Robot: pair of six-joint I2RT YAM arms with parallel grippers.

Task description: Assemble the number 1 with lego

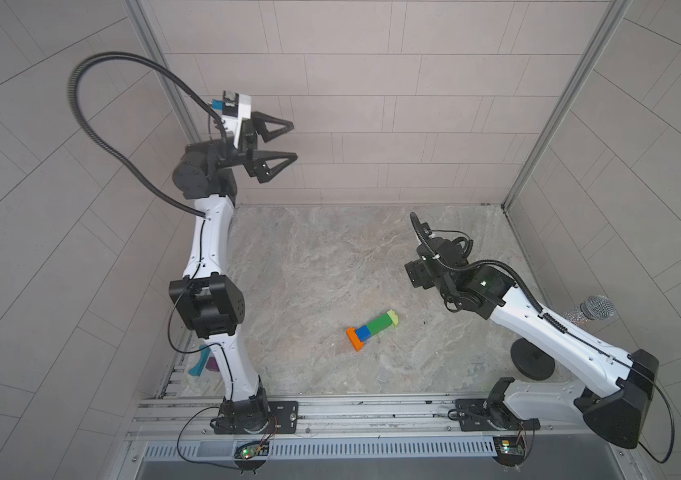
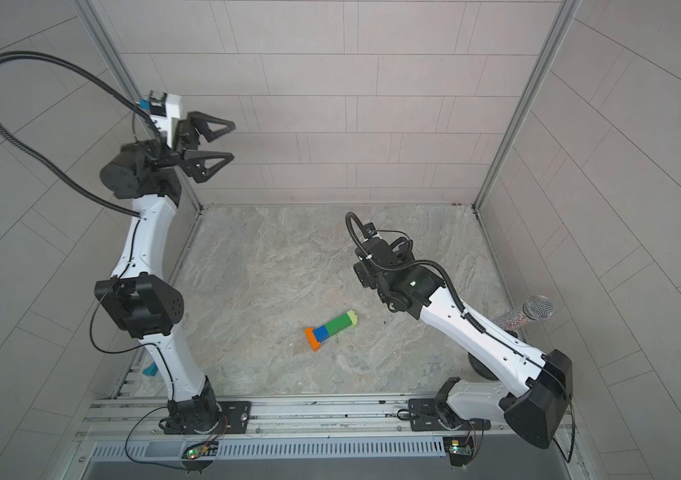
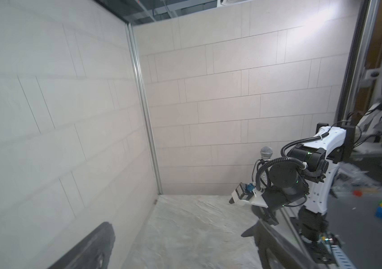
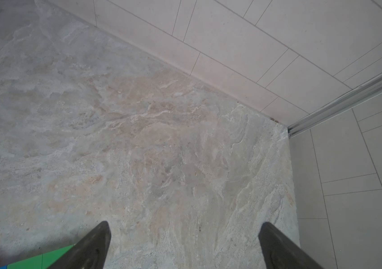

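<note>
On the marbled table lies a joined row of lego: a crosswise orange brick (image 1: 354, 339), then a blue brick (image 1: 363, 333), green bricks (image 1: 379, 323) and a light green piece (image 1: 392, 317) at the far end. Together they look like a figure 1 lying slanted. My left gripper (image 1: 295, 142) is raised high at the left, open and empty, far from the lego. My right gripper is open with nothing between its fingers; in the right wrist view the green bricks (image 4: 42, 258) lie at the lower left, partly hidden by a finger.
A microphone (image 1: 595, 309) on a round black base (image 1: 531, 359) stands at the right. A teal piece (image 1: 199, 361) and a purple piece (image 1: 212, 363) lie at the left edge behind the left arm. The middle and back of the table are bare.
</note>
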